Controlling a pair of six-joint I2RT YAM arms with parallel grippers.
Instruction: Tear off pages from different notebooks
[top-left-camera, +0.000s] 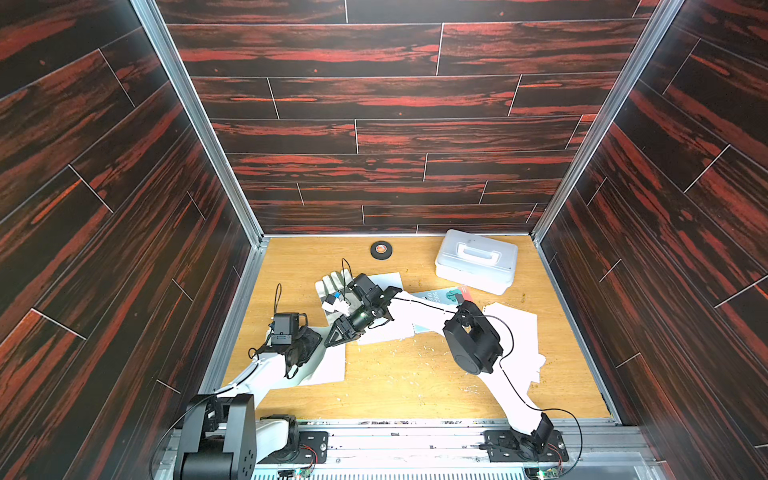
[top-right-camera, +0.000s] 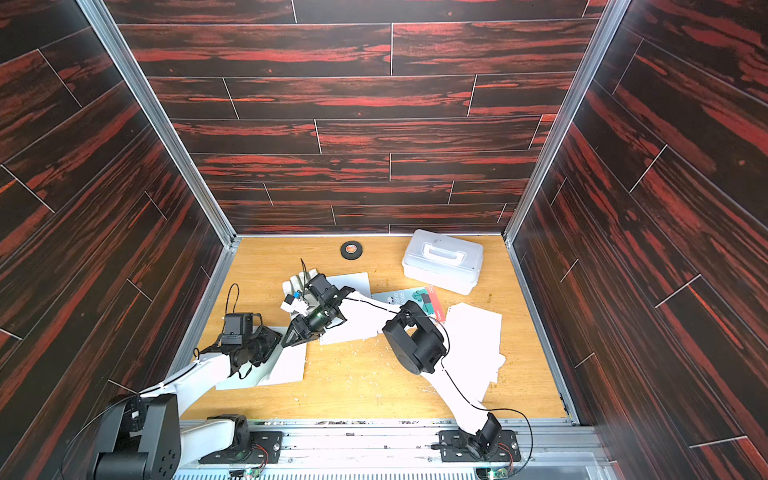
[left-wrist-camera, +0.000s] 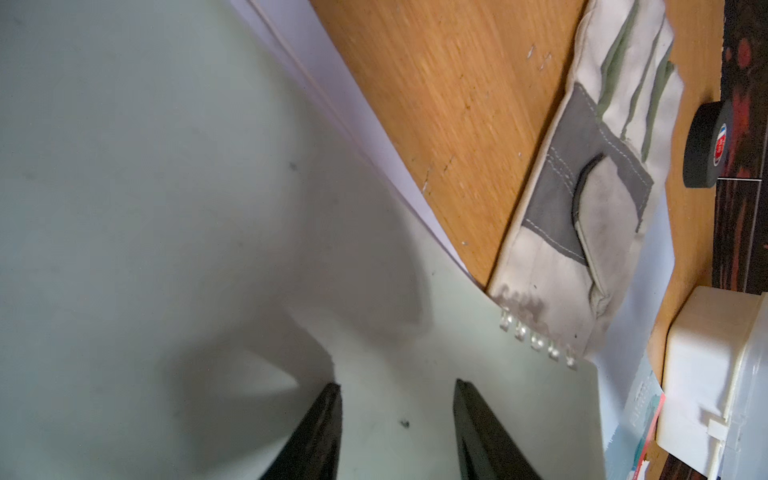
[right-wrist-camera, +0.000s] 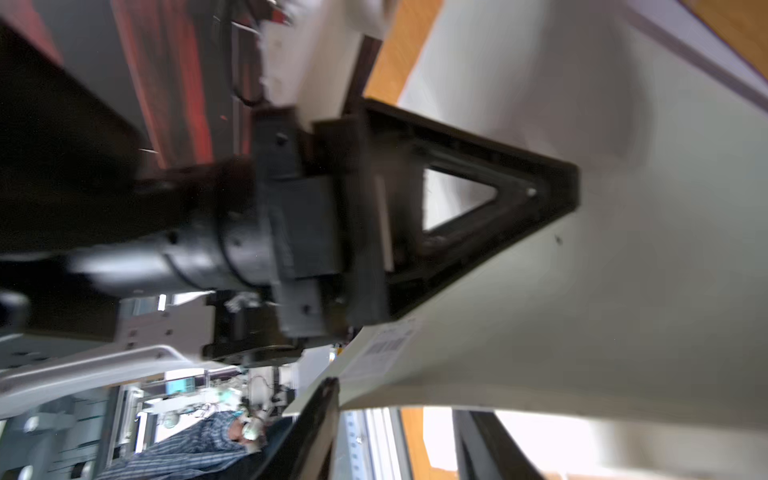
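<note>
At the table's left lies a notebook with a pale grey-green cover (top-left-camera: 314, 365) and a white page (top-left-camera: 333, 368) showing beside it. Clear coil rings (left-wrist-camera: 537, 339) line part of its edge. My left gripper is open over the cover, nothing visible between its fingers. In the right wrist view, the cover (right-wrist-camera: 640, 320) curls up, its edge crossing near the tips of my right gripper, whose fingers stand apart. The left gripper's black finger (right-wrist-camera: 552, 184) shows close by over the cover. Whether the right fingertips touch the edge I cannot tell.
A work glove (left-wrist-camera: 592, 200) lies just behind the notebook. Further off are black tape (top-left-camera: 381, 250), a clear-lidded box (top-left-camera: 477, 262), a teal-and-red booklet (top-left-camera: 438, 297) and white papers (top-left-camera: 520, 328) on the right. The front middle of the table is free.
</note>
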